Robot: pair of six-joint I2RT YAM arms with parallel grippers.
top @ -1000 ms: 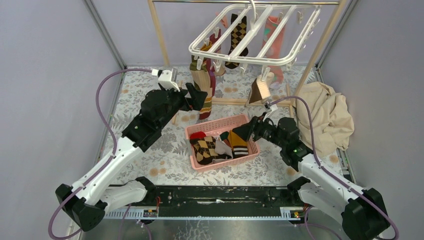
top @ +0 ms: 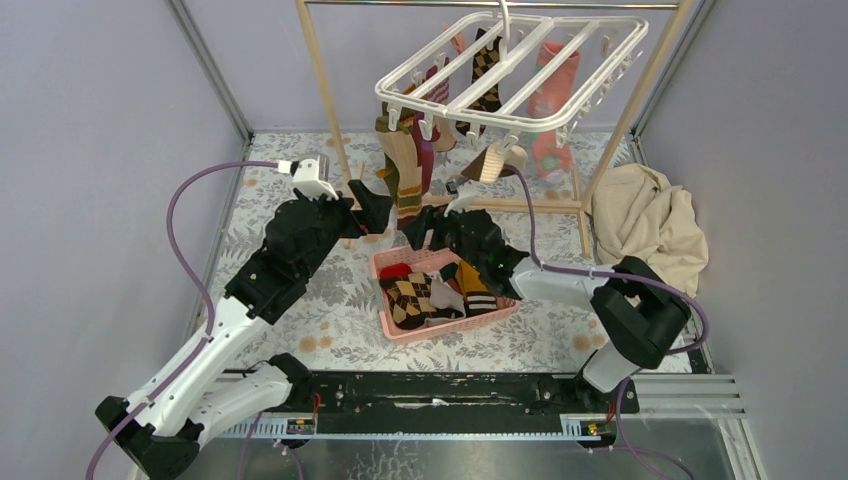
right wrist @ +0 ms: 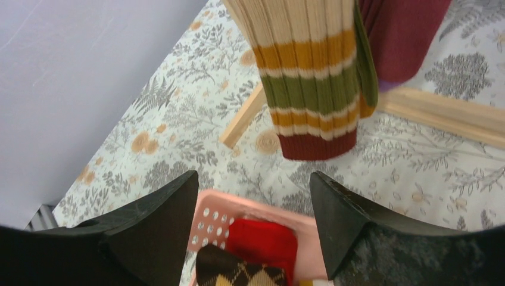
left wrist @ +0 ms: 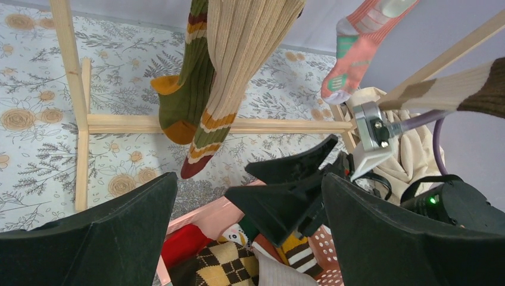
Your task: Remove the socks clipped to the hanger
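Several socks hang from the white clip hanger [top: 570,122] in the top view. A tan ribbed sock [left wrist: 238,77] with striped cuff and dark red cuff edge hangs at the left, a green sock [left wrist: 189,98] just behind it. Farther right is a pink sock [top: 553,95]. My left gripper stands open and empty, facing the tan sock from the left. Below that sock's cuff, over the basket's back edge, my right gripper is parted with nothing between its fingers. A brown and cream sock [left wrist: 458,89] hangs close to the right wrist camera.
A pink basket [top: 388,328] beneath the hanger holds several socks, including a black and yellow argyle one [top: 408,300]. The wooden stand's crossbar [left wrist: 131,123] runs behind the hanging socks. Beige cloth [top: 648,230] lies piled at the right.
My right arm has moved left and toward the hanging socks. The left gripper has drawn back slightly to the left. The hanger and its socks sway a little.
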